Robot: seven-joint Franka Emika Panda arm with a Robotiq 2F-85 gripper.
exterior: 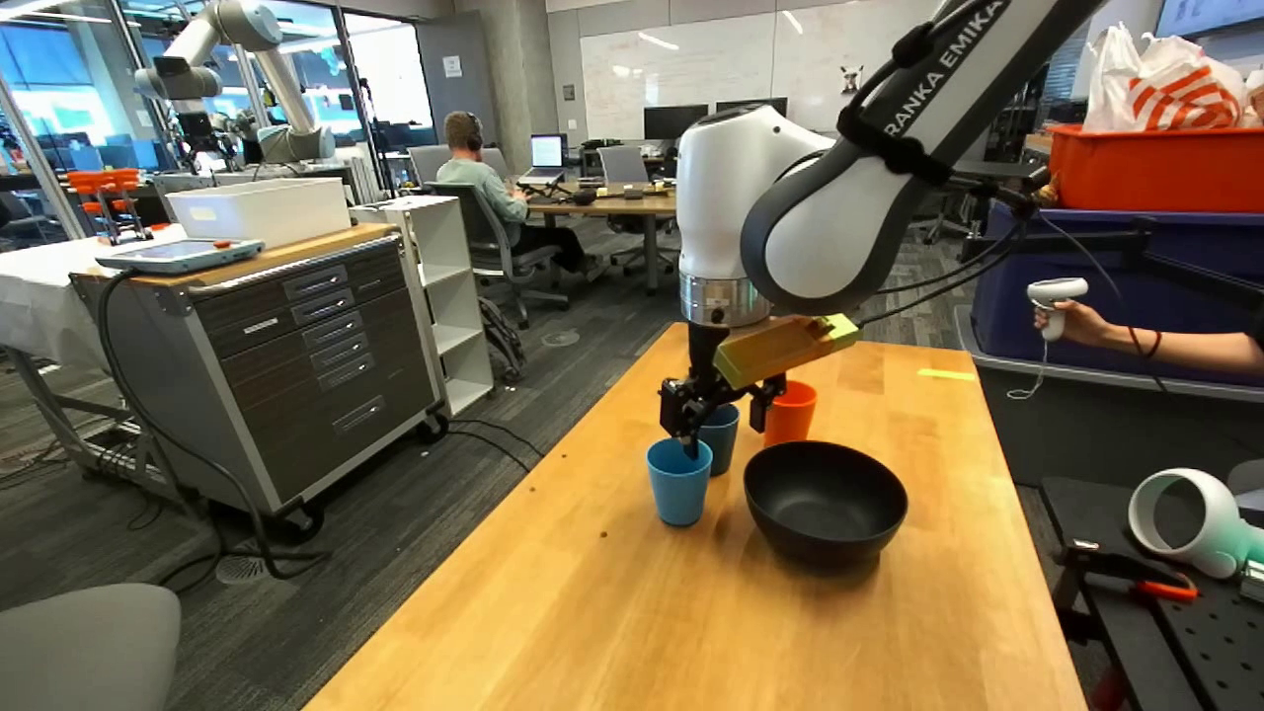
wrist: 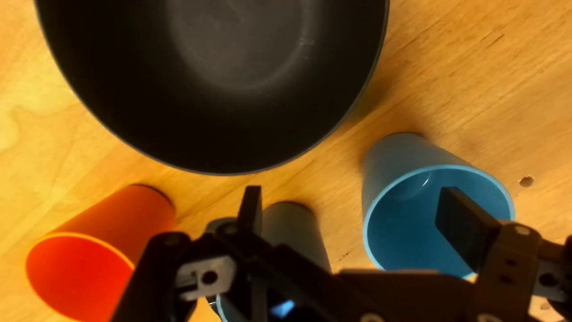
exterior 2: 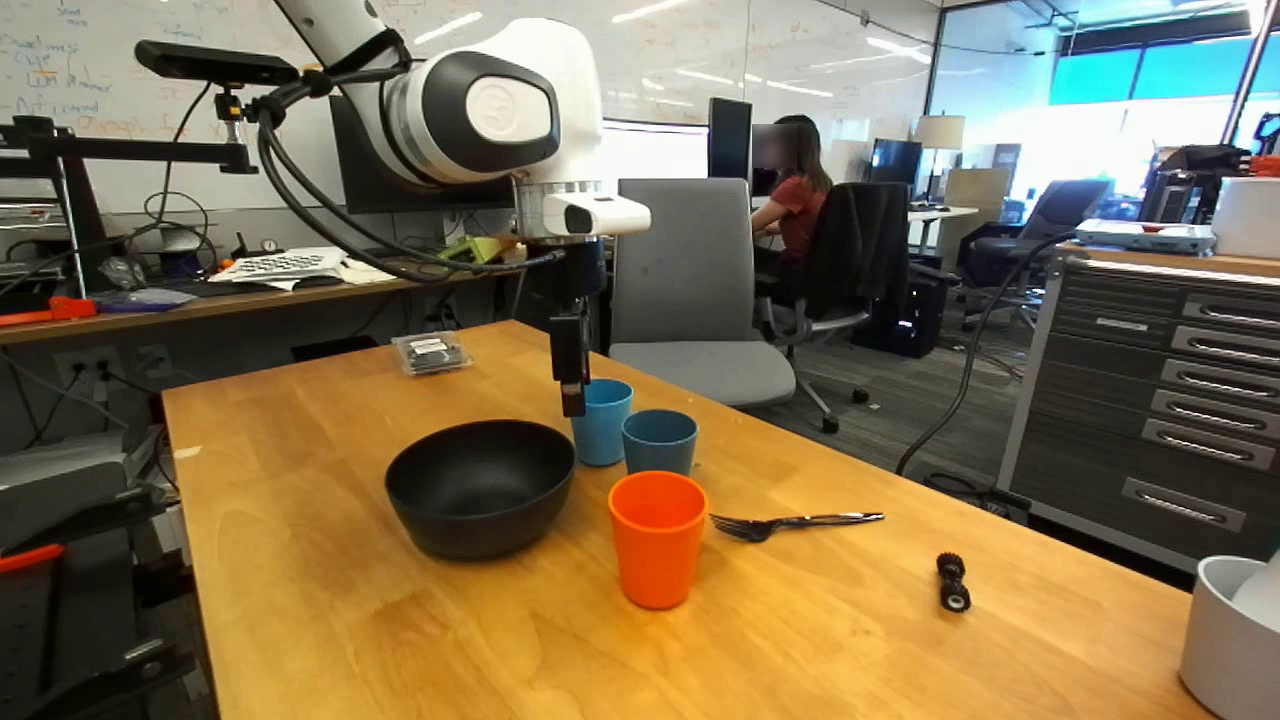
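Note:
My gripper (exterior: 725, 429) points down over the cups, its fingers wide apart and nothing held between them. In the wrist view, one of its fingers (wrist: 456, 225) overlaps the mouth of the light blue cup (wrist: 389, 161); whether its tip is inside the rim, I cannot tell. The other finger (wrist: 250, 206) shows beside the darker blue cup (wrist: 295, 228), which the gripper partly covers. An orange cup (exterior 2: 660, 546) stands upright close to that darker cup. Beside the cups sits a black bowl (exterior: 826, 504), empty inside.
A fork (exterior 2: 798, 523) and a small black part (exterior 2: 953, 582) lie on the table past the cups. Toward the far corner rests a clear package (exterior 2: 431, 352). Bare wooden tabletop (exterior: 640, 628) stretches in front of the bowl.

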